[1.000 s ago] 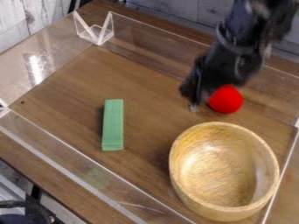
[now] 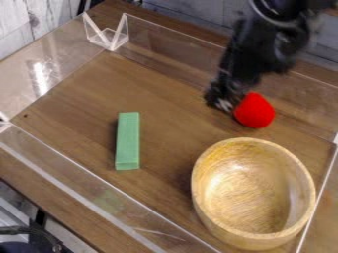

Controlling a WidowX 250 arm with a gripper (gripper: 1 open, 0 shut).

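A round red object (image 2: pixel 256 113) lies on the wooden floor of the enclosure at the right. Above and left of it is my black gripper (image 2: pixel 227 97), open and blurred, its lower tip close beside the red object and partly covering its left side. A wooden bowl (image 2: pixel 251 212) stands at the lower right. A green block (image 2: pixel 128 140) lies at the left middle.
Clear plastic walls (image 2: pixel 79 188) border the wooden area. A small clear holder (image 2: pixel 106 30) is at the top left. The floor between the green block and the upper wall is free.
Compared with about a second ago, my gripper is slightly higher. The bowl and green block are unchanged.
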